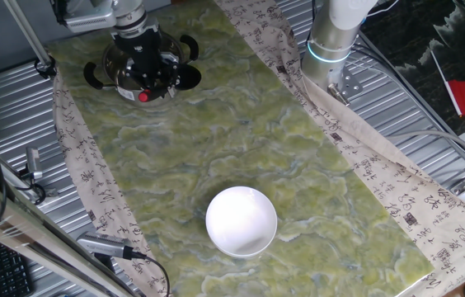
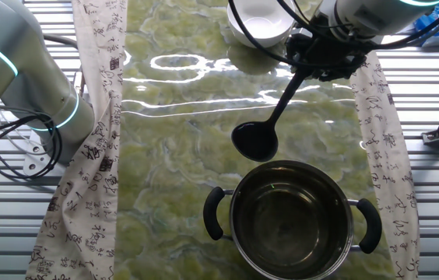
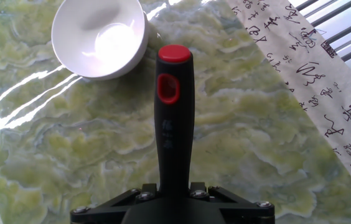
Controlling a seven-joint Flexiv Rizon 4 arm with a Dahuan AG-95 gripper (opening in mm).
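Note:
My gripper is shut on the black handle of a ladle (image 3: 174,134), whose red-tipped end points up in the wrist view. In exterior view 2 the ladle's round head (image 2: 254,141) hangs beyond the gripper (image 2: 307,66), near the pot's upper left rim but outside it. The steel pot (image 2: 289,222) has two black side handles and appears empty. From exterior view 1 the arm and gripper (image 1: 163,78) cover much of the pot (image 1: 115,68). A white bowl (image 1: 241,221) stands apart at the other end of the table, its inside showing nothing distinct.
The green marbled tabletop (image 1: 208,136) is clear between pot and bowl. A patterned cloth (image 1: 364,165) runs along its edges. My silver arm's base (image 1: 331,54) stands beside the table, and a cabled silver device (image 1: 105,246) sits at the opposite edge.

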